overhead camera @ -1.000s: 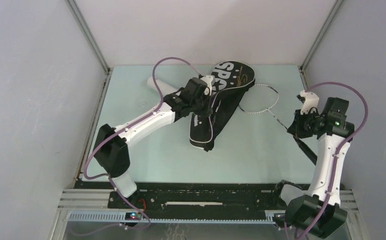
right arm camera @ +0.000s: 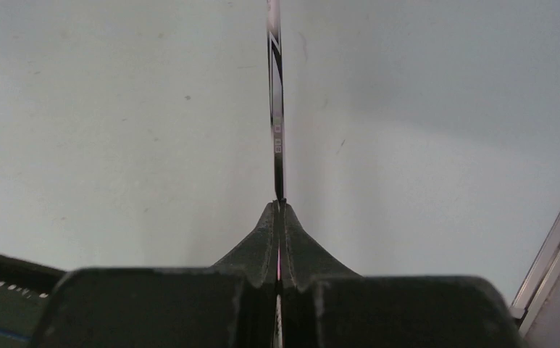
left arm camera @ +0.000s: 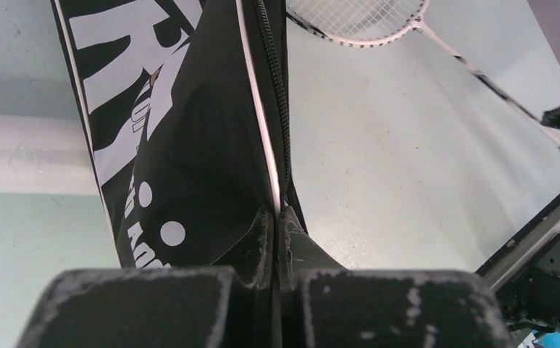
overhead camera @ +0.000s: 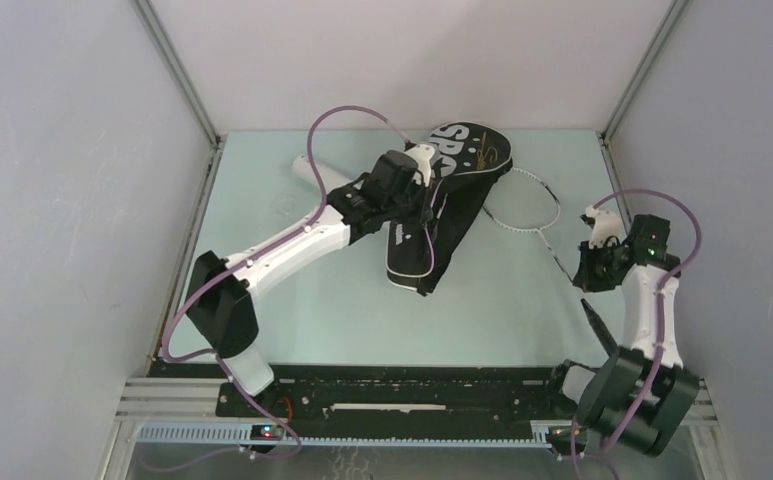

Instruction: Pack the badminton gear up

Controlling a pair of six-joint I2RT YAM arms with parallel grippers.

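Note:
A black racket bag (overhead camera: pixel 467 190) with white lettering lies at the back middle of the table, its zipper side facing the racket. My left gripper is shut on the bag's edge, where the white piping runs between its fingertips. To the bag's right is a badminton racket (overhead camera: pixel 557 208), its head beside the bag and its dark handle (overhead camera: pixel 598 326) pointing toward the front right. My right gripper is shut on the racket's thin shaft (right arm camera: pixel 277 109), which runs straight out from between the fingertips. The inside of the bag is hidden.
A white tube (overhead camera: pixel 320 174) lies at the back left, partly behind the left arm. The front middle of the table (overhead camera: pixel 412 330) is bare. A rail and grey wall (overhead camera: pixel 732 200) bound the right side, close to the right arm.
The right arm has moved left and the racket has shifted with it. The bag's near end moved slightly right with my left gripper, which has also risen a little.

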